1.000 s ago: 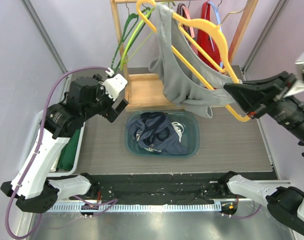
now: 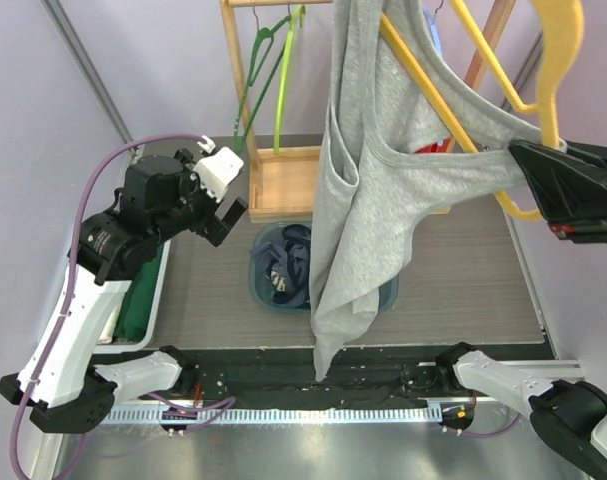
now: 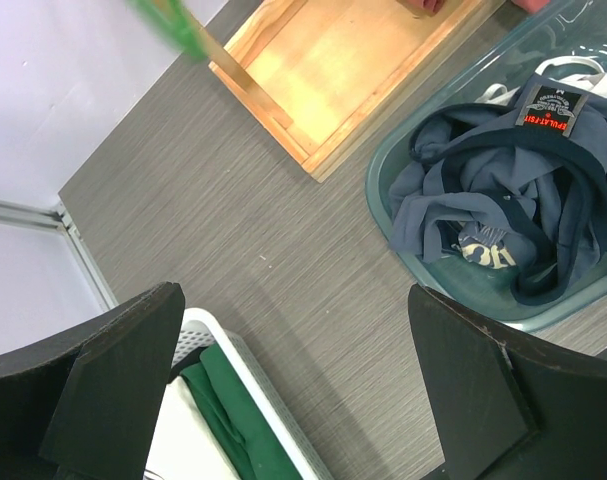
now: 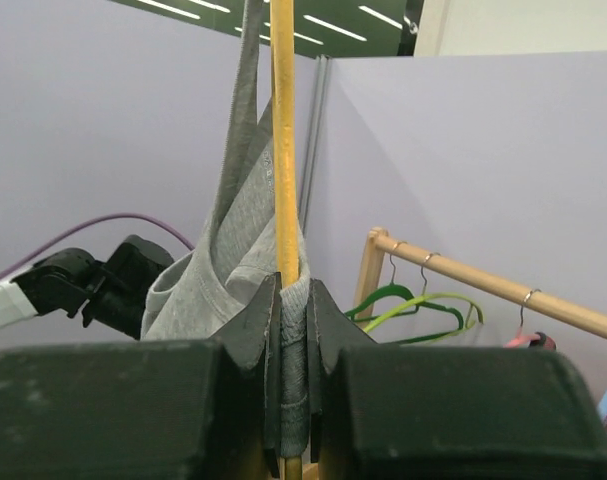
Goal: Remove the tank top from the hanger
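The grey tank top (image 2: 393, 150) hangs high over the workspace in the top view, still on the yellow hanger (image 2: 420, 78). Its lower end drapes down in front of the bin. At the upper right, my right gripper (image 2: 528, 165) is shut on the hanger's bar together with a fold of the grey cloth; the right wrist view shows the yellow bar (image 4: 284, 150) and the bunched fabric (image 4: 295, 370) between its fingers. Over on the left, my left gripper (image 2: 231, 222) stands open and empty, apart from the cloth.
A teal bin (image 3: 388, 160) with dark clothes stands on the floor below. Green hangers (image 2: 261, 75) hang from a wooden rack (image 2: 245, 110) at the back. A white basket (image 3: 253, 375) holding green cloth lies at the left. Bare floor (image 3: 283, 250) shows between basket and bin.
The right gripper has brought the hanger and tank top up and towards the camera, and right. The cloth has swung and now hangs lower. The left arm has stayed nearly still.
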